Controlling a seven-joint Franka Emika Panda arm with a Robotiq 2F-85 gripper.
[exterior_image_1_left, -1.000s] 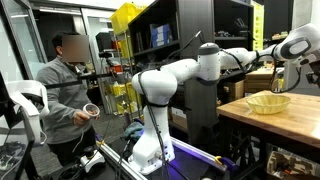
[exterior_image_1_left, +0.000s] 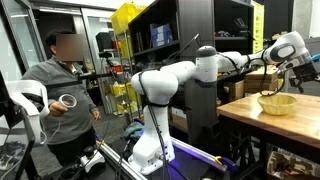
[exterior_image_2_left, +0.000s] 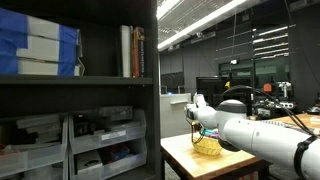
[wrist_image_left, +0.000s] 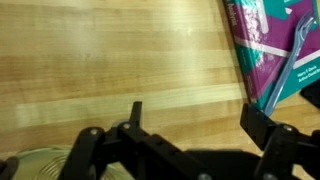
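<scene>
My gripper stands open over the wooden table (wrist_image_left: 110, 60) in the wrist view, its dark fingers wide apart with bare tabletop between them. Toward the lower left of that view shows part of a round basket rim (wrist_image_left: 40, 165). At the upper right lie teal and magenta books (wrist_image_left: 258, 65), with a grey-blue long-handled utensil (wrist_image_left: 291, 67) on top. In exterior view 1 the yellow basket (exterior_image_1_left: 278, 104) rests on the table beneath the arm; its inside is not clear. Exterior view 2 shows the basket (exterior_image_2_left: 207, 146) too, close to the arm.
A dark shelf (exterior_image_2_left: 150, 100) with bins rises beside the table. A person (exterior_image_1_left: 70, 95) stands at the left, holding a white ring-shaped device. Open tabletop lies between the basket and the books in the wrist view.
The arm's end has shifted left and slightly lower in exterior view 1. The yellow basket appears a little farther right than before. The person's hand with the white device has moved left.
</scene>
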